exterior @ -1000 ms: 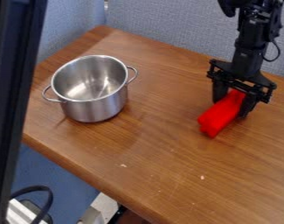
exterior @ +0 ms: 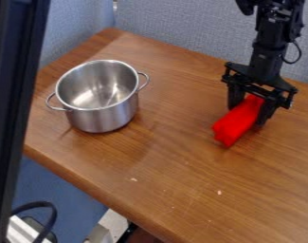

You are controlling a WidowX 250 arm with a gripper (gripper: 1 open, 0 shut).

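Observation:
My black gripper [exterior: 255,99] is at the right of the table, lowered over a red elongated object [exterior: 236,122] and shut on its upper end. The red object slants down-left from the fingers, close to or on the tabletop; whether it touches the wood is hard to tell.
A steel pot [exterior: 99,98] with two handles stands at the left of the wooden table [exterior: 156,190]. The middle and front of the table are clear. A grey padded wall runs behind, and a dark post stands at the far left, with cables below it.
My gripper and the red object have shifted very slightly to the left; the pot is where it was.

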